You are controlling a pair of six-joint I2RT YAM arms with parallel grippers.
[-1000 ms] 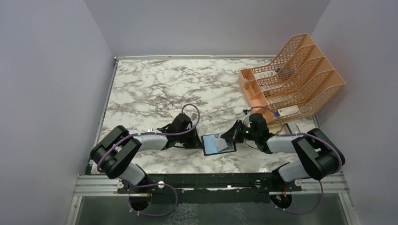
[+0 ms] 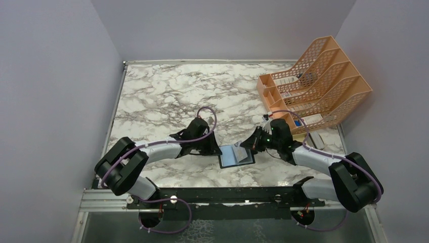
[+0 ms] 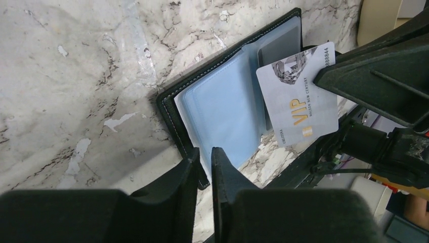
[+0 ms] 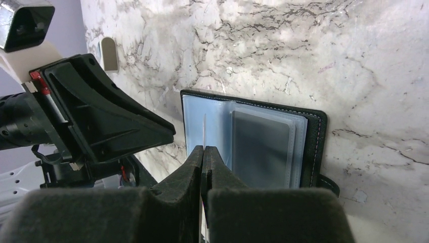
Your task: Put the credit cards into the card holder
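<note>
The card holder (image 2: pixel 229 156) lies opened flat on the marble table, with a black stitched border and light-blue sleeves. Held over its right part is a silver-white VIP card (image 3: pixel 299 114), pinched at its edge by my right gripper, which is shut on it. From the right wrist view the card appears edge-on as a thin upright strip. A dark pocket (image 4: pixel 260 147) on the holder is visible below. My left gripper stands slightly open at the holder's left end, a narrow gap between its fingertips over the border and sleeve edge.
An orange compartment rack (image 2: pixel 324 83) with items inside fills the back right. Bare marble (image 2: pixel 167 96) lies behind and to the left. Both grippers are close together over the small holder.
My left gripper has shifted slightly right, closer over the holder's left edge. The right gripper has drifted a little right and back, the card still in it. The holder looks almost unmoved.
</note>
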